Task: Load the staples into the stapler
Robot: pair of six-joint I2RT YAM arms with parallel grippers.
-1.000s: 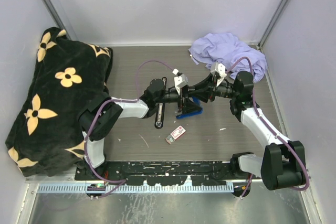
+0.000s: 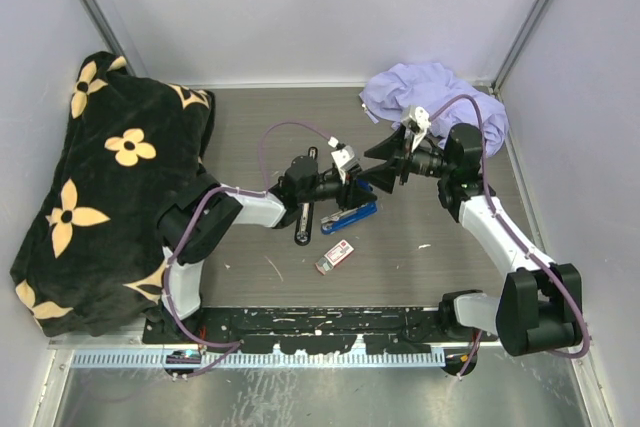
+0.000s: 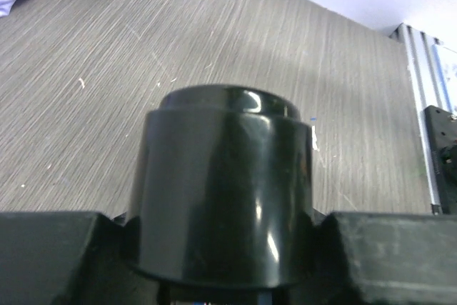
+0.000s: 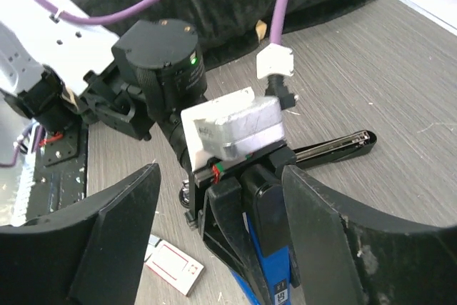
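My left gripper is shut on the stapler, whose dark end fills the middle of the left wrist view, with blue body showing below in the right wrist view. My right gripper stands part open just right of and above it, nothing visible between its fingers. A long black-and-metal stapler part lies on the table under the left gripper. The small box of staples lies in front, on the table.
A dark flowered cushion fills the left side. A lilac cloth lies at the back right. The table's front right is fairly clear.
My right gripper has drawn slightly up and toward the back and opened wider. The left arm has barely moved.
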